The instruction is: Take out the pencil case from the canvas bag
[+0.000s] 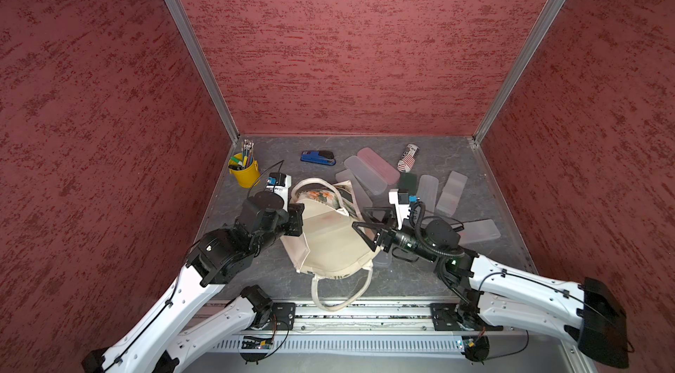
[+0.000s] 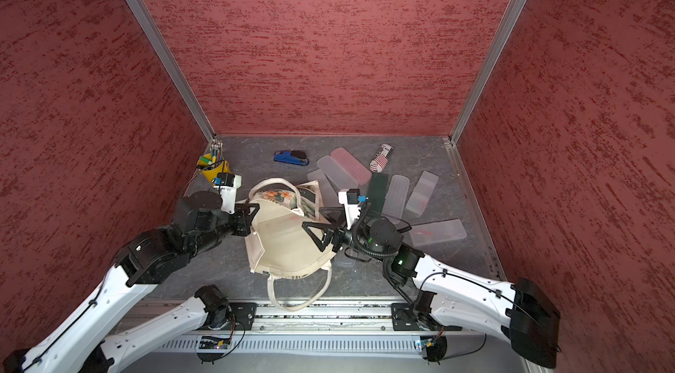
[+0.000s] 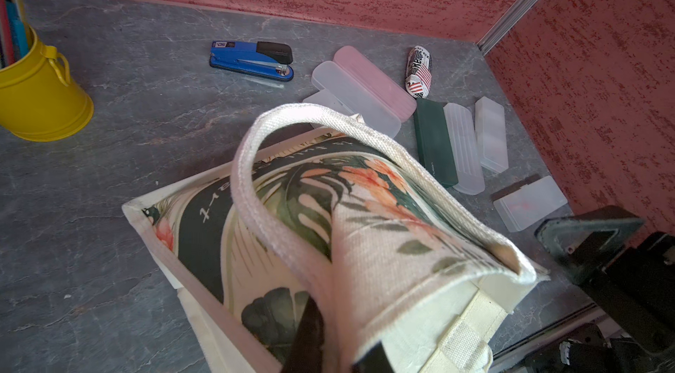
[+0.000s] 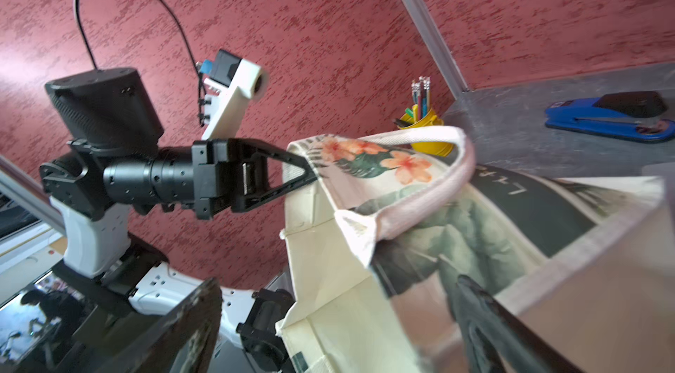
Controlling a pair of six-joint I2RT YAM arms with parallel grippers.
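Observation:
The cream canvas bag [image 1: 327, 246] with floral print lies open on the grey table, handles at both ends. My left gripper is shut on the bag's fabric at its upper left, lifting that edge, as the right wrist view shows. My right gripper is open at the bag's right part, facing across it, its blurred fingers either side of the view. No pencil case can be made out inside the bag.
A yellow pencil bucket [image 3: 45, 102] stands back left, a blue stapler [image 3: 249, 60] at the back. Several plastic boxes [image 3: 436, 141] and a striped cylindrical item [image 3: 418, 70] lie to the right. Red walls enclose the table.

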